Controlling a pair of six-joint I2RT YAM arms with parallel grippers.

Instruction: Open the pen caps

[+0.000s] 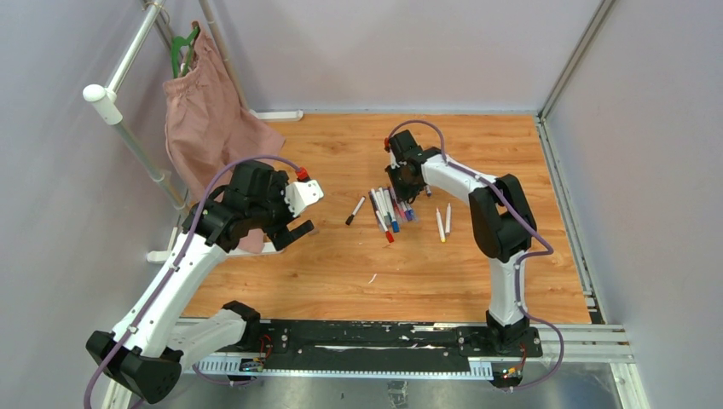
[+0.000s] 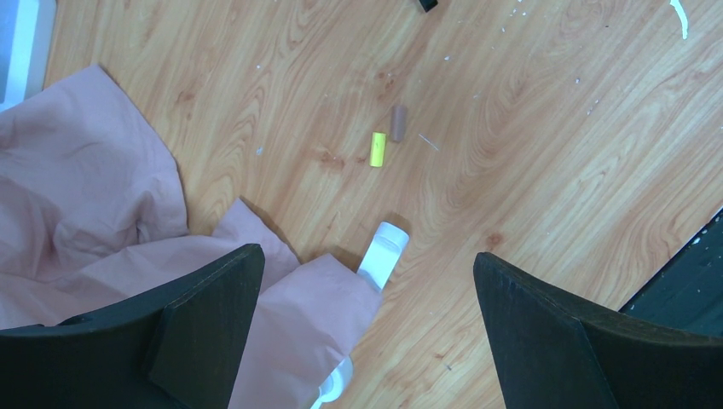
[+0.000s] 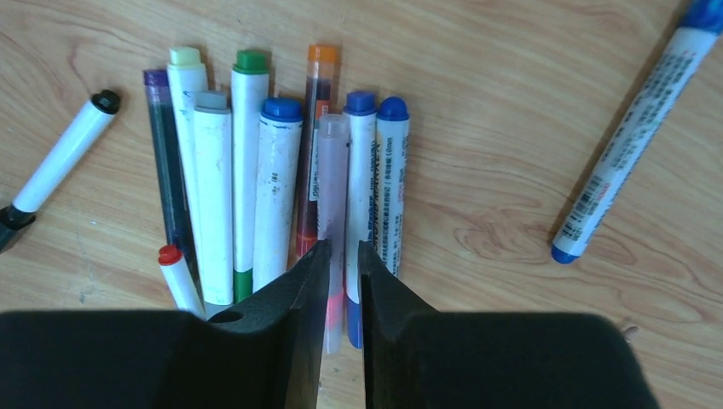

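Several marker pens lie side by side in a row, among them a pink translucent pen [image 3: 332, 179], a blue-capped pen [image 3: 361, 162], a thicker blue-topped pen [image 3: 276, 192] and a green-topped pen [image 3: 246, 162]. My right gripper is narrowly part open above them. Between its fingers, the pink pen and part of the blue-capped pen show; no firm hold is visible. Left of the row, my left gripper stands wide open and empty over the table. A yellow cap-like piece [image 2: 378, 149] and a brownish one [image 2: 398, 123] lie ahead of it.
A lone blue pen [image 3: 627, 141] rests right of the row, and a black-ended pen [image 3: 68, 153] lies left. Two white pens [image 1: 441, 225] sit farther right. Pink cloth [image 2: 94, 170] hangs down by the left arm. The front of the table is clear.
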